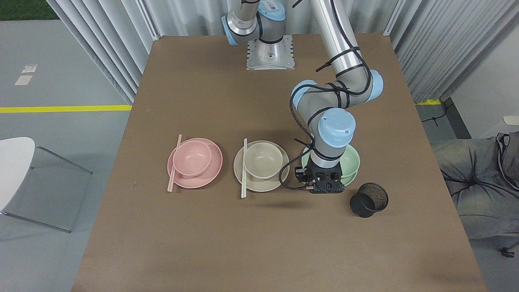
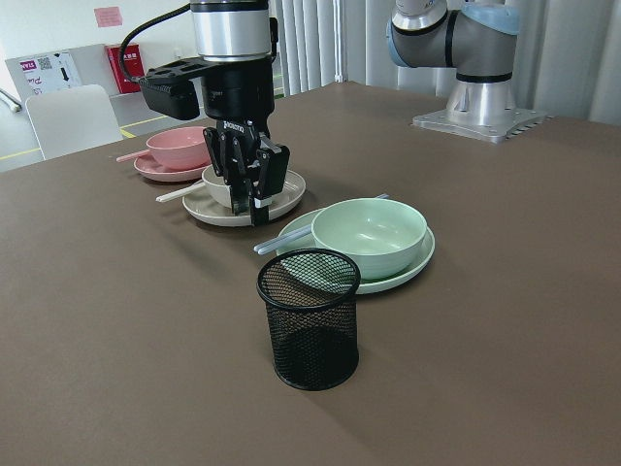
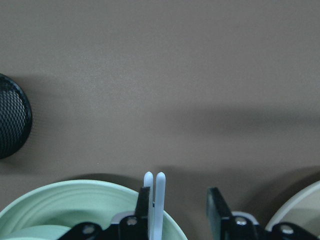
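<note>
My gripper hangs open over the near edge of the green plate (image 3: 100, 200), its fingers apart above the light-blue chopsticks (image 3: 159, 200), with one finger close by them. The green bowl (image 2: 369, 233) rests on that plate, partly hidden by my arm in the front view. A black mesh pen cup (image 1: 369, 199) stands in front and right. The cream bowl and plate (image 1: 262, 158) with white chopsticks (image 1: 243, 180) are left of my gripper; the pink bowl and plate (image 1: 192, 158) with pink chopsticks (image 1: 171, 180) are farther left.
The front half of the brown table (image 1: 262, 243) is otherwise clear. My own arm's base (image 1: 270, 61) stands at the back. A person sits beyond the right edge, a white chair (image 1: 14, 165) is off the left.
</note>
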